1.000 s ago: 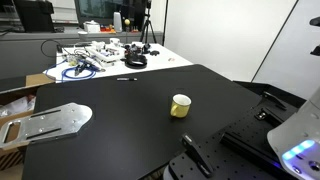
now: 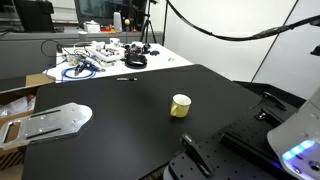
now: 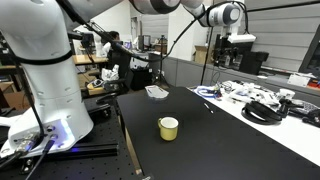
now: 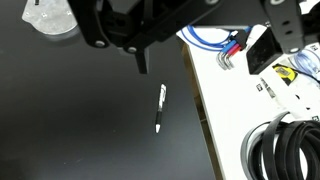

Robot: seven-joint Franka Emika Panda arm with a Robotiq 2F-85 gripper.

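Note:
The wrist view shows my gripper with its two dark fingers wide apart, open and holding nothing. Below them in that view a slim pen (image 4: 160,108), pale at one end and black at the other, lies on the dark table. From the first exterior view the same pen (image 2: 127,79) is a small dark mark near the table's far edge. A yellow mug (image 2: 180,105) stands upright on the table, also clear in the second exterior view as the mug (image 3: 168,129). The second exterior view shows the gripper's fingers.
Cables and tools crowd a white surface (image 2: 105,60) beyond the dark table. A metal plate (image 2: 45,122) lies at the table's left in the first exterior view. Black cable coils (image 4: 290,150) sit to the wrist view's right. Most of the dark tabletop is bare.
A dark hose of the arm now curves across the upper right of the first exterior view, where earlier it was absent. The mug, pen and plate have stayed put.

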